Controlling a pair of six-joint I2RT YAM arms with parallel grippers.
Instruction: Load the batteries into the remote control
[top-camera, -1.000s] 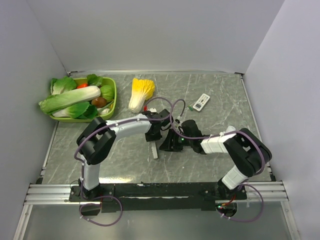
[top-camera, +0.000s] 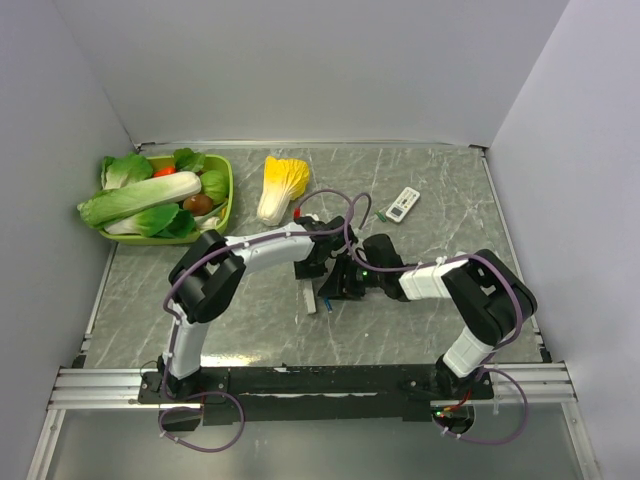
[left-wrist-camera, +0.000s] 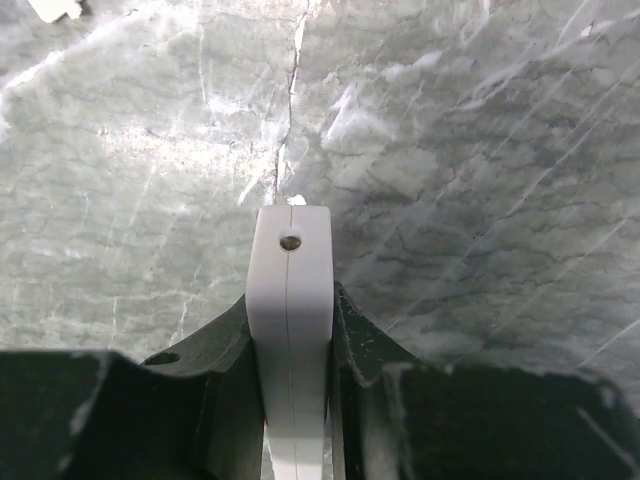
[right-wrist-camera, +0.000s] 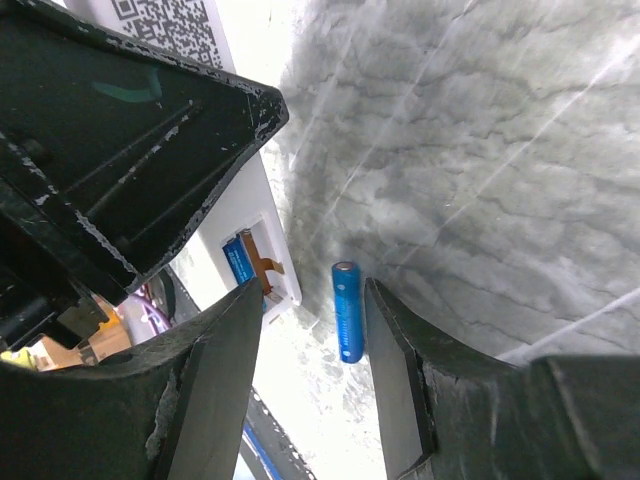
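Observation:
My left gripper is shut on the white remote control (left-wrist-camera: 290, 260), held over the marble table (left-wrist-camera: 150, 200). In the right wrist view the remote (right-wrist-camera: 250, 190) shows its open battery bay, with a blue battery (right-wrist-camera: 240, 262) inside beside an empty-looking strip. A loose blue battery (right-wrist-camera: 348, 312) lies on the table next to the remote. My right gripper hangs part open just over that battery, its two fingertips either side of it, apparently not gripping it.
A green basket of vegetables (top-camera: 222, 200) sits at back left, a yellow cabbage (top-camera: 282, 185) behind the arms, and another white device (top-camera: 403, 204) at back right. The front of the table is clear.
The left gripper and remote have shifted slightly toward the back of the table. The loose battery now shows in the top view near the right gripper.

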